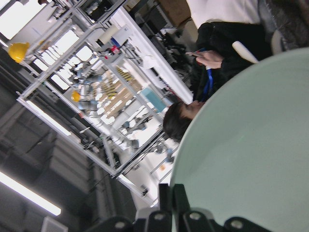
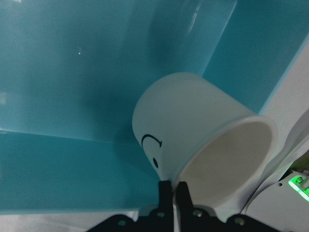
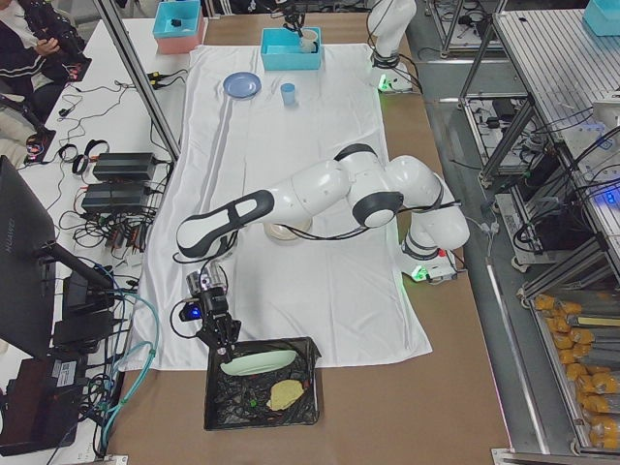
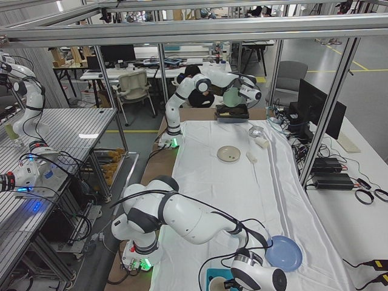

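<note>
A pale green plate [image 3: 257,362] is raised over the black crate [image 3: 262,411], with my left gripper [image 3: 226,351] shut on its rim; it fills much of the left wrist view [image 1: 246,145]. A yellowish piece [image 3: 287,393] lies in the crate. At the far end, a white cup [image 2: 193,116] with a drawn face lies tilted inside the blue bin [image 2: 58,96], my right gripper at its rim, apparently shut on it.
A blue plate [image 3: 241,84] and a small blue cup [image 3: 288,94] stand on the white cloth near the bin. A beige plate [image 4: 228,153] lies mid-table. A monitor and cables line one side.
</note>
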